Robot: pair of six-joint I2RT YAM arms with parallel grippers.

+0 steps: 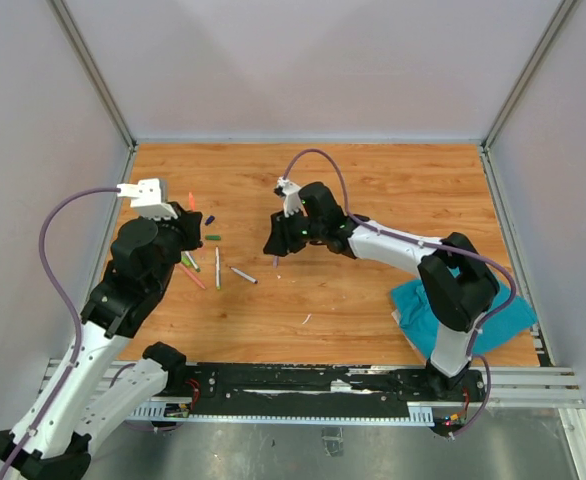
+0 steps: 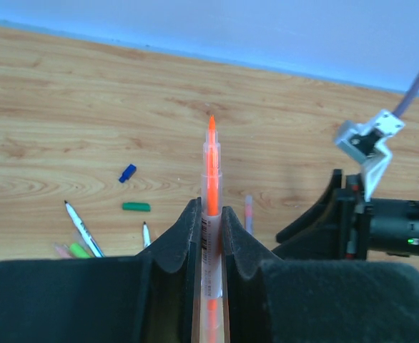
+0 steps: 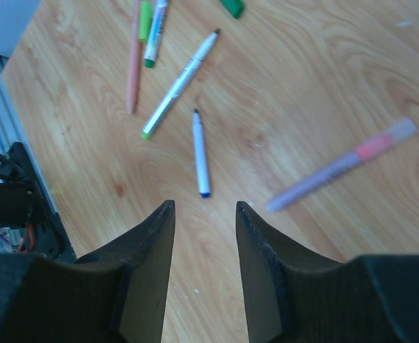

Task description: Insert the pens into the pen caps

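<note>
My left gripper is shut on an orange pen (image 2: 212, 179) with a clear outer barrel, its pointed end facing away from the wrist. In the top view that gripper stands over the left of the table. My right gripper is part open, with nothing between its fingers, above the middle of the table. To its right in its wrist view lies a purple pen (image 3: 324, 175) with a pink band, partly covered in the top view. A blue pen (image 3: 201, 157) and a green-ended pen (image 3: 181, 84) also lie there. Loose caps are blue (image 2: 127, 173) and green (image 2: 136, 206).
A pink pen (image 3: 134, 61) and another green-ended pen (image 3: 156, 32) lie toward the left. A turquoise cloth (image 1: 413, 310) sits at the right front, near the right arm. A small white scrap (image 1: 307, 319) is on the front table. The back right is clear.
</note>
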